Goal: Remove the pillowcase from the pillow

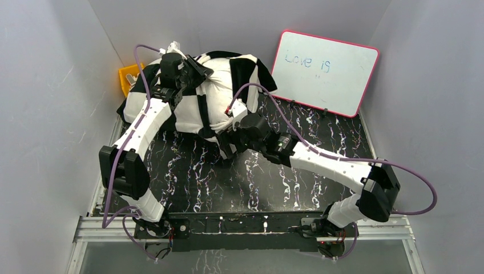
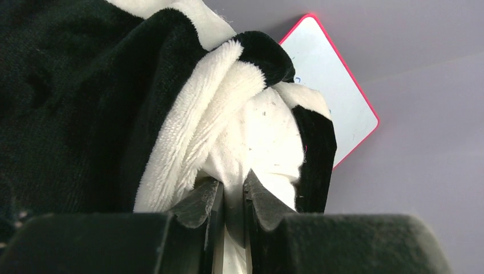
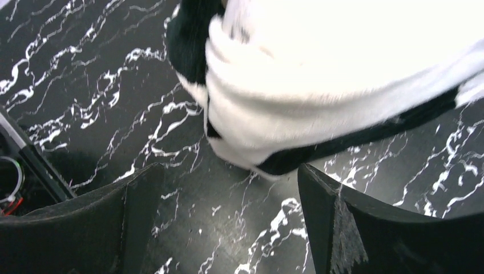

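The black-and-white plush pillowcase (image 1: 133, 104) lies bunched at the back left of the table. Smooth white fabric, seemingly the pillow (image 2: 274, 132), shows between its folded edges. My left gripper is shut on a pinched fold of this smooth fabric, beside the fluffy case edge (image 2: 194, 114). My right gripper stands open at the front lower edge of the bundle, its fingers (image 3: 322, 197) apart with nothing gripped. A white and black corner of the pillowcase (image 3: 268, 128) hangs just beyond them. How much of the pillow is inside the case is hidden.
A yellow container (image 1: 124, 80) is partly covered at the back left corner. The whiteboard (image 1: 325, 71) with writing leans at the back right. Bare dark marbled table (image 1: 197, 182) lies in front and to the right.
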